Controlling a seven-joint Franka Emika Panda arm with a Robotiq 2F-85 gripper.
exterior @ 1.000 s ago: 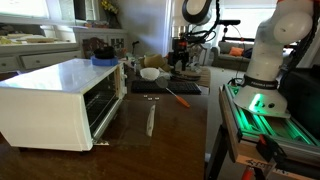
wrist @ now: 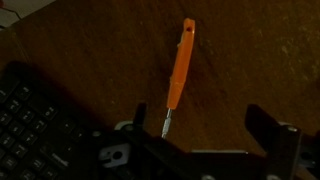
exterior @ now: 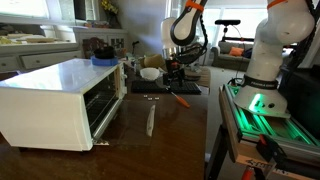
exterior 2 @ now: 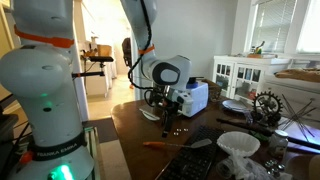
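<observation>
An orange-handled tool (wrist: 181,65) with a thin metal tip lies on the dark wooden table; in the wrist view it runs from upper middle down toward the gap between the fingers. My gripper is open above it, nothing between its fingers. From the side, the gripper (exterior: 174,87) hangs over the table close to the orange tool (exterior: 181,100). In the second exterior view the orange tool (exterior 2: 156,145) lies below and in front of the gripper.
A black keyboard (wrist: 35,125) lies close beside the tool. A white toaster oven (exterior: 62,105) stands at the left, its open front facing the table's middle, with a pale long utensil (exterior: 151,120) nearby. Behind are a white bowl (exterior 2: 237,142) and a crumpled clear bag (exterior 2: 243,166).
My arm has swung leftward and lower in the first exterior view, bringing the gripper nearer the orange tool. The objects on the table have not moved.
</observation>
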